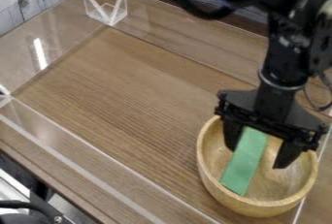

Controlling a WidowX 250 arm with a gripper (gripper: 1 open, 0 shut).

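Observation:
A tan round bowl (273,194) sits at the lower right of the table. Inside it lies a green rectangular block (242,165), tilted along the bowl's length. My black gripper (263,138) is open and reaches down over the bowl from the upper right, its fingers around the upper part of the green block. Whether they touch the block is unclear.
The wooden tabletop (116,102) is clear to the left and centre. A clear V-shaped holder (107,10) stands at the back left. Clear strips run along the table's left and front edges.

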